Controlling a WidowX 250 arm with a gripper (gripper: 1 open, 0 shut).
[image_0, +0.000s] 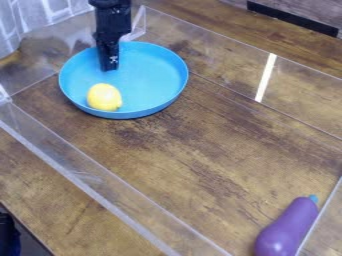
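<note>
A black gripper (110, 60) reaches down from the top of the camera view into the far left part of a round blue plate (160, 92). Its fingertips are dark and small, so whether anything is between them is unclear. A yellow lemon-like object (104, 97) rests on the near left part of the plate, apart from the gripper. A purple eggplant (286, 230) lies at the lower right of the table.
Clear plastic walls run along the left and back of the wooden table (201, 170). The middle and right of the table are bare apart from a white strip (266, 77) and the purple eggplant.
</note>
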